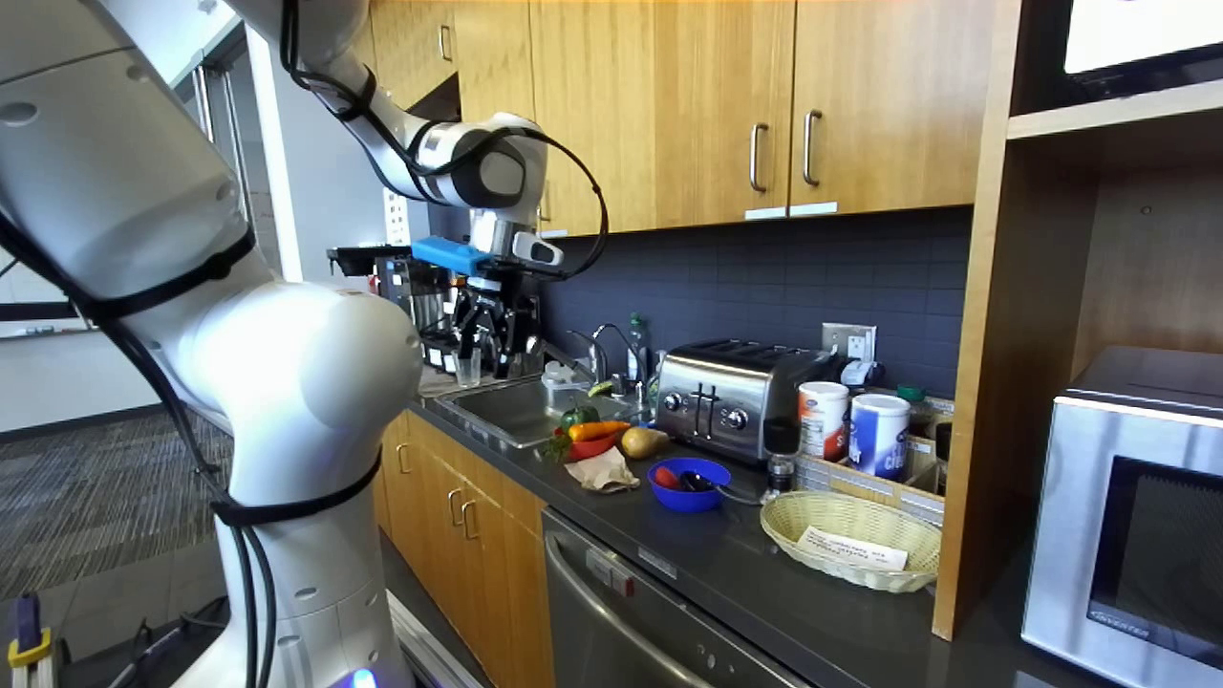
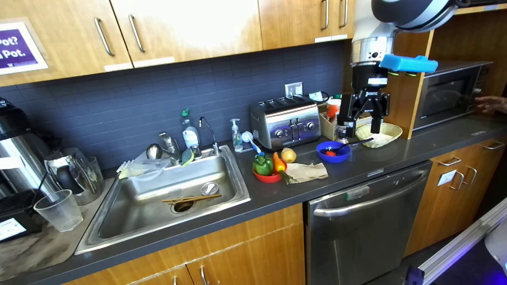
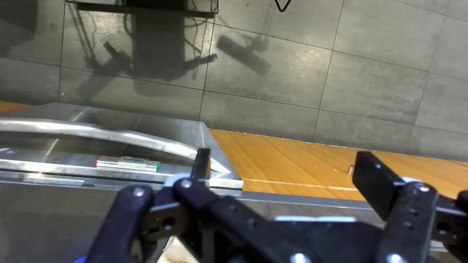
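High over the counter's front edge hangs my gripper, pointing down. Its fingers are open, with a wide gap and nothing between the fingers in the wrist view. On the counter, a red bowl (image 2: pixel 269 178) holds a green pepper (image 2: pixel 262 164) and a carrot (image 2: pixel 279 163). A yellowish round item (image 2: pixel 288 154) lies behind that bowl, and crumpled brown paper (image 2: pixel 306 172) lies beside it. Farther right, a blue bowl (image 2: pixel 332 156) contains something red (image 2: pixel 330 152) and a dark utensil. A wicker basket (image 1: pixel 846 518) with a paper slip inside stands near the shelf wall.
The steel toaster (image 2: pixel 290 124) stands against the back wall, with canisters (image 1: pixel 878 436) right of it. The sink (image 2: pixel 166 199) has chopsticks lying in it. Upper cabinets (image 1: pixel 665 109) overhang the counter. Bare counter (image 1: pixel 757 585) runs in front of the basket.
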